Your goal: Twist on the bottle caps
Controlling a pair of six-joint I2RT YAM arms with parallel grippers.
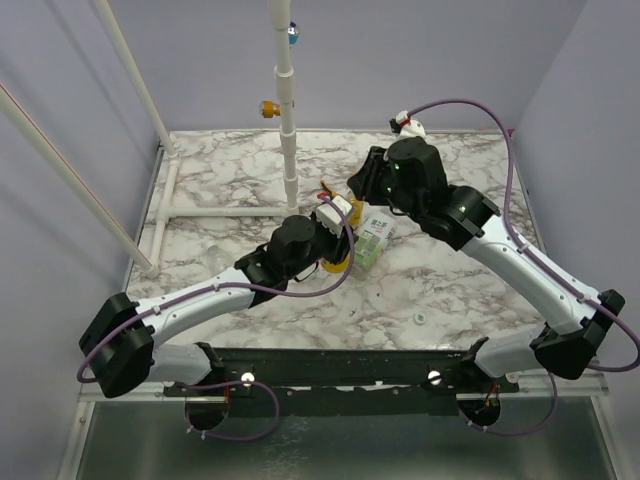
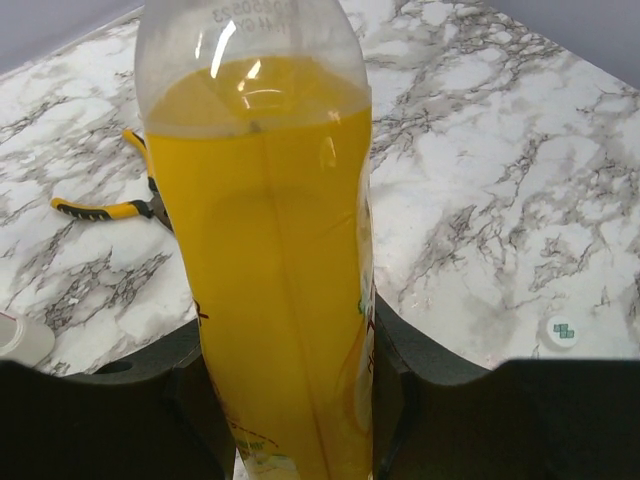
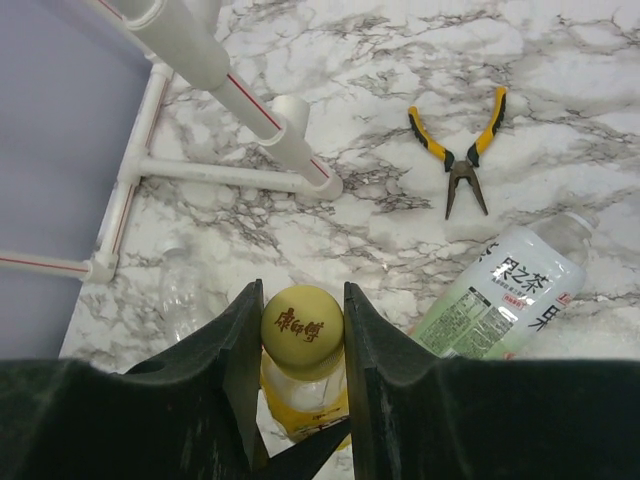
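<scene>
My left gripper (image 1: 335,240) is shut around a bottle of yellow drink (image 2: 270,260), which fills the middle of the left wrist view upright, its top cut off. My right gripper is shut on a yellow cap (image 3: 302,325), with the bottle's clear shoulder just beneath it in the right wrist view. Whether the cap is fully seated cannot be seen. A green-labelled bottle (image 3: 500,285) lies on its side beside them, and a clear empty bottle (image 3: 182,300) lies at the left.
Pliers (image 3: 460,160) lie behind the bottles. A white pipe frame (image 1: 230,211) stands at the left and middle. A small white cap (image 2: 560,332) lies on the front right of the marble table, where space is otherwise clear.
</scene>
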